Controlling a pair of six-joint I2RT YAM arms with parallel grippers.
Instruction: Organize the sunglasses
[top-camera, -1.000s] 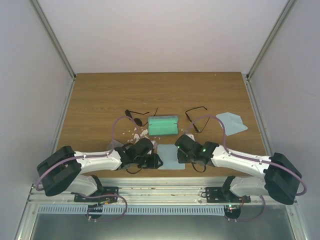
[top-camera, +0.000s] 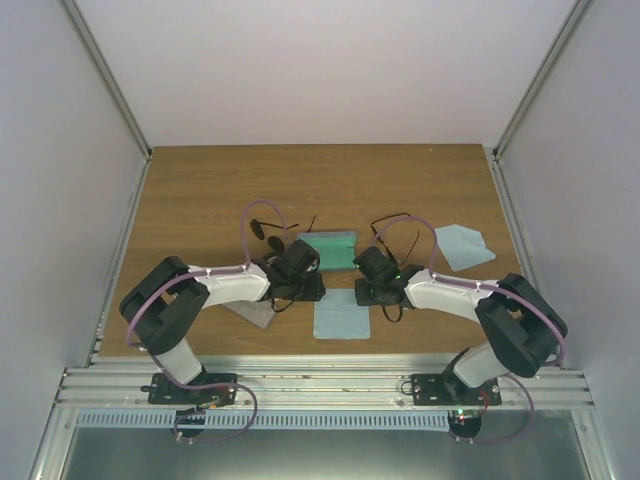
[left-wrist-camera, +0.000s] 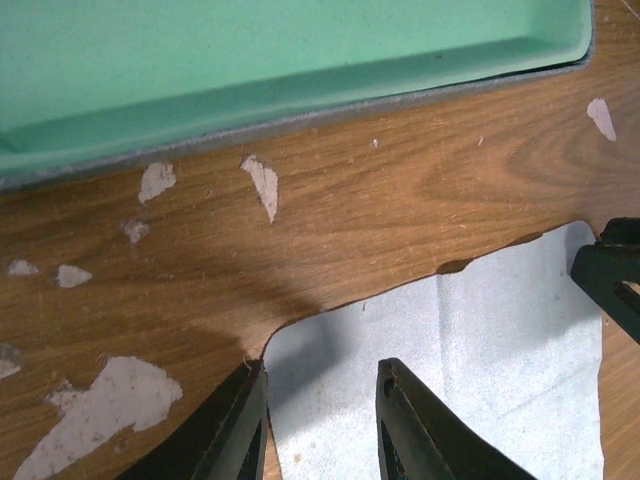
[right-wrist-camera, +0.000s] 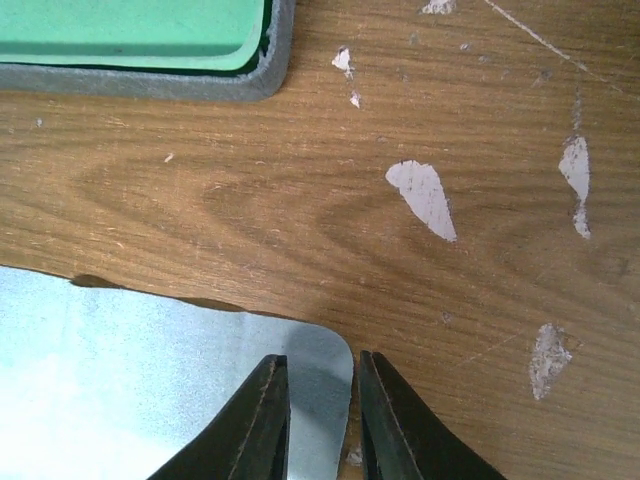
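Observation:
A light blue cloth (top-camera: 341, 320) lies flat before a green case in a grey holder (top-camera: 326, 250). My left gripper hangs over the cloth's left back corner, part open with nothing between its fingers. My right gripper is over the right back corner, also part open and empty. Two pairs of sunglasses, one (top-camera: 262, 226) left of the case and one (top-camera: 385, 226) to its right, lie on the wood, partly hidden by the arms in the top view.
Another pale cloth (top-camera: 462, 247) lies at the right. A grey piece (top-camera: 254, 314) lies under the left arm. The back of the table is clear.
Both arms have moved toward the back of the table, from over the cloth's front and middle to its back corners.

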